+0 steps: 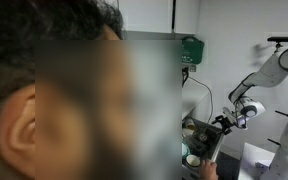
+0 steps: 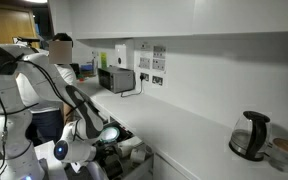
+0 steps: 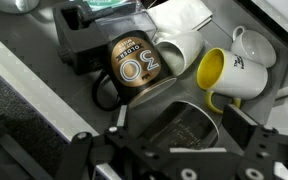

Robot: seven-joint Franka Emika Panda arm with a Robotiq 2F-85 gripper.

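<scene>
My gripper stands open over a drawer of mugs, its fingers spread at the bottom of the wrist view. A dark cylindrical cup (image 3: 181, 126) lies below the gap between them. Further up is a black mug (image 3: 135, 62) with gold lettering. To its right are a small white cup (image 3: 179, 50), a white mug with a yellow inside (image 3: 232, 74) and another white mug (image 3: 254, 45). In exterior view 1 the gripper (image 1: 224, 124) is small, at the drawer's right side. In exterior view 2 the gripper (image 2: 71, 164) is low at left, its fingertips unclear.
A black box-shaped item (image 3: 96, 38) sits at the drawer's upper left in the wrist view. The long white counter (image 2: 189, 120) is mostly clear, with a microwave (image 2: 116, 80) and a kettle (image 2: 249, 135) on it. A person's head (image 1: 24, 100) fills exterior view 1's left.
</scene>
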